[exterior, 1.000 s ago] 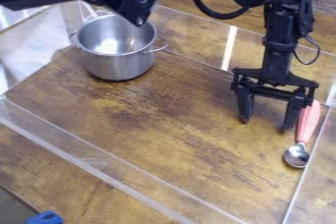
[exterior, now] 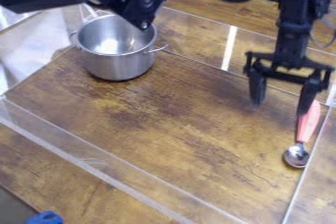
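My gripper [exterior: 281,90] is open, slightly blurred, low over the right part of the wooden table [exterior: 157,149], its two black fingers apart. Just right of and below it lies a ladle or scoop [exterior: 297,156] with a pink-red handle and steel head, the handle's top near the right finger. A steel pot [exterior: 118,61] with handles stands at the upper left.
Clear strips of tape or plastic run along the table's edges. A small blue object [exterior: 43,217] sits at the bottom left corner. The middle and lower table is bare.
My gripper has risen and shifted slightly to the right, toward the pink handle. The pot and ladle look unmoved.
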